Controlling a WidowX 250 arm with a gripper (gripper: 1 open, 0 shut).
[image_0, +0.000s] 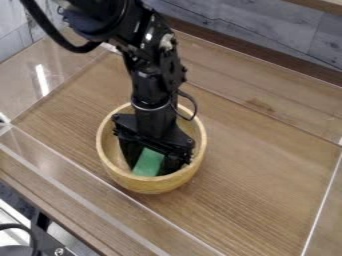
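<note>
My black gripper (152, 145) reaches down from the top into a yellow-tan bowl (158, 182) on the wooden table, its open fingers around a green object (150, 162) lying inside the bowl. The fingers hide part of the green object, and I cannot tell whether they touch it.
The wooden tabletop (261, 170) is clear to the right of the bowl and to its upper left. A grey wooden backboard (267, 35) runs along the back. Dark cables hang at the lower left edge.
</note>
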